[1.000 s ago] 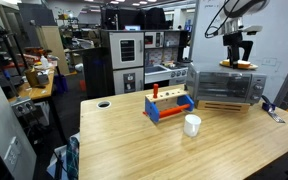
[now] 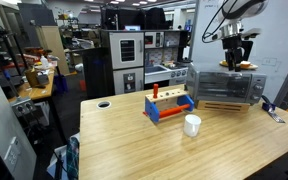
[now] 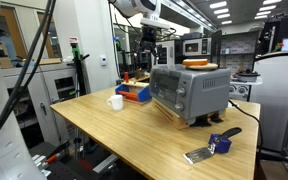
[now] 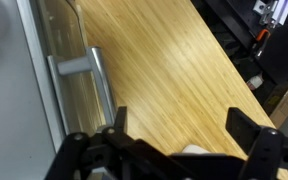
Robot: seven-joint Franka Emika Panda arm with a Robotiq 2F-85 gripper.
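My gripper is open with nothing between its dark fingers. In the first exterior view it hangs at the silver toaster oven point(image 2: 224, 84), near the top front edge. The wrist view looks down past the oven's bar handle point(image 4: 103, 84), which lies close to the left finger. A white mug point(image 2: 192, 125) stands upright on the wooden table, in front of the oven. Part of its rim point(image 4: 194, 149) shows at the bottom of the wrist view.
An orange-brown item point(image 3: 199, 64) lies on the oven's top. A blue tray point(image 3: 136, 94) with a block rack sits beyond the mug. A blue object point(image 3: 220, 144) and a flat metal tool point(image 3: 198, 155) lie beside the oven. The table's near part is clear.
My gripper appears slightly lower at the oven's front than a second ago. The mug, tray and oven have not moved.
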